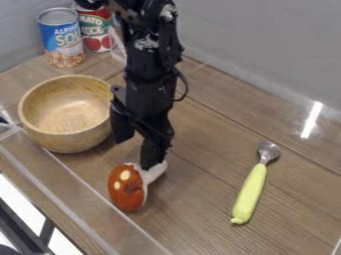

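My black gripper is open, pointing down at the middle of the wooden counter, its fingers just above an orange-red object with pale spots and a white end, partly hidden behind the fingers. A wooden bowl sits to the left of the gripper. On the right lies a utensil with a pale green handle and metal head.
At the back left stand a blue-labelled can and a red-labelled can. A grey wall runs behind. The counter is clear right of the arm except for the green-handled utensil. A transparent edge runs along the front left.
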